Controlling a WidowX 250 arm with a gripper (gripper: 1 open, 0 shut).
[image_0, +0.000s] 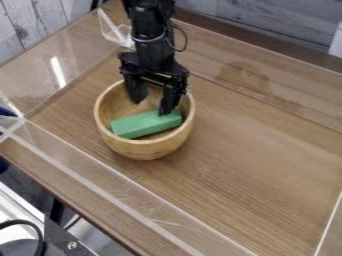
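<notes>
A round wooden bowl (143, 150) sits on the wooden table, holding a green block (144, 125) that lies flat in its lower part. The black robot gripper (152, 98) reaches down from the top centre into the back of the bowl, its fingers spread above and behind the block. It is open, with nothing clearly held.
The wooden table (247, 170) is largely bare to the right and front of the bowl. A clear plastic item stands at the upper left, and black cables lie at the bottom left corner.
</notes>
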